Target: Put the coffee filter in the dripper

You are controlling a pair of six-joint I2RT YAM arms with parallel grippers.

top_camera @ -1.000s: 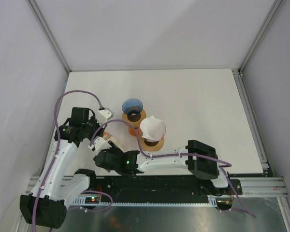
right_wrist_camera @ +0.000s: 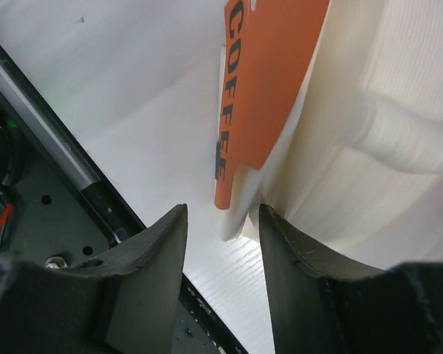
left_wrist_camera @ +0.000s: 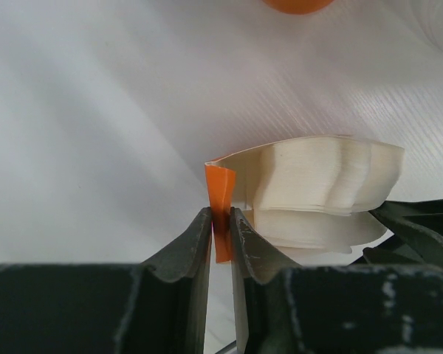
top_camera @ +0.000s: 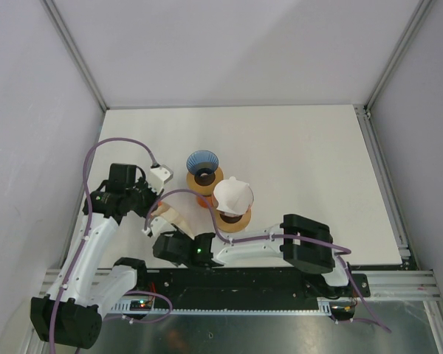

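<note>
A packet of cream paper filters (left_wrist_camera: pixel 317 173) with an orange COFFEE label (right_wrist_camera: pixel 258 88) lies at the table's front left. My left gripper has its fingertips on the packet's orange end; whether they grip it is unclear. My right gripper is part open, its fingertips either side of the packet's lower edge. In the top view, a blue ribbed dripper (top_camera: pixel 202 161) stands on a wooden holder behind the packet, and a white cone (top_camera: pixel 232 193) sits on a second holder to its right.
The white table (top_camera: pixel 310 162) is clear at the back and right. A dark strip with metal rails runs along the front edge, under my right arm.
My right gripper has shifted slightly right along the packet since about a second ago in the top view. The left arm looks still.
</note>
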